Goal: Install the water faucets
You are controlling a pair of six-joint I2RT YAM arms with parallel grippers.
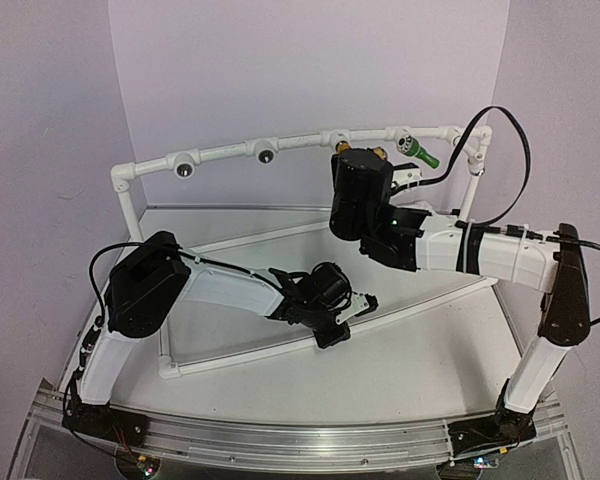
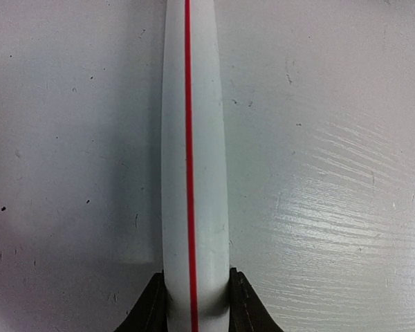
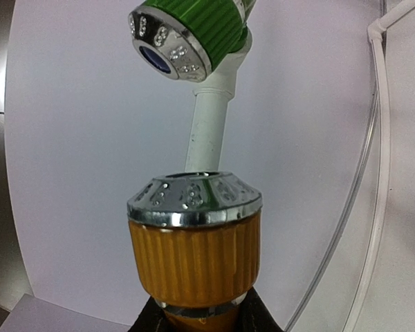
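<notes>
A white pipe rack (image 1: 210, 152) spans the back with several tee outlets. A green faucet (image 1: 420, 152) sits on its right part, also high in the right wrist view (image 3: 200, 28). My right gripper is up at the rack, shut on an orange faucet (image 3: 194, 252) with a chrome head, just below the green one in that view. In the top view it is largely hidden by its wrist. My left gripper is low at the front bar of the frame, shut on a white pipe (image 2: 207, 138) with a red stripe.
Two dark outlets (image 1: 266, 157) on the left of the rack show no coloured faucet. The board (image 1: 430, 350) in front of the frame is clear. Walls stand behind and at both sides.
</notes>
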